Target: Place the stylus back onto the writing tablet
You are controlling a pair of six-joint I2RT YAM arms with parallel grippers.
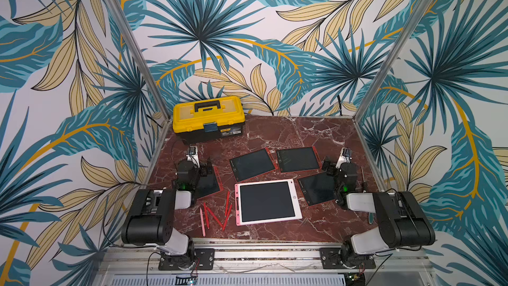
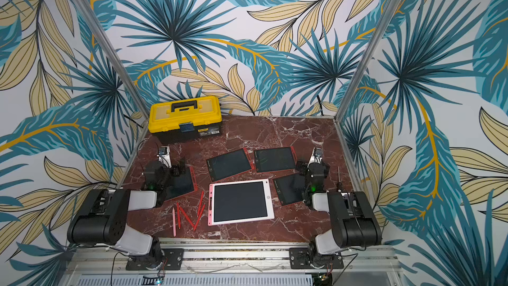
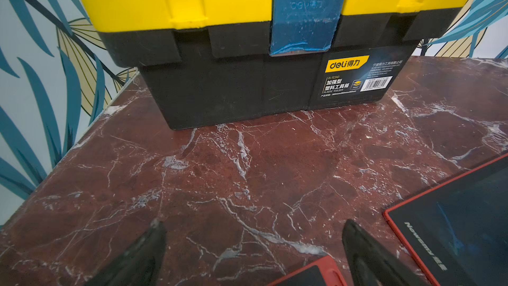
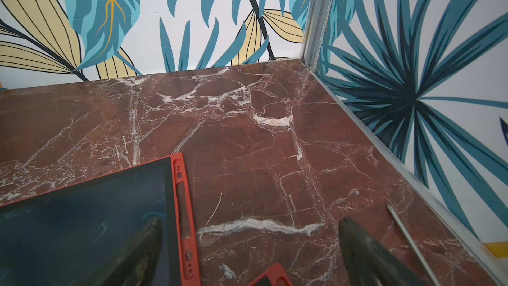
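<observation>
A white writing tablet (image 1: pixel 267 201) with a pink side strip lies front centre. Four red-rimmed tablets surround it: two behind (image 1: pixel 251 164) (image 1: pixel 296 159), one at each side (image 2: pixel 180 184) (image 2: pixel 288 188). Left of the white tablet lie a pink stylus (image 1: pixel 202 219) and several red styluses (image 1: pixel 227 209). My left gripper is open and empty above the left tablet, facing the toolbox. My right gripper is open and empty above the right tablet. Neither touches a stylus.
A yellow-and-black toolbox (image 1: pixel 208 119) stands at the back left. A thin metal rod (image 4: pixel 410 238) lies along the right edge. The back right of the marble table is clear.
</observation>
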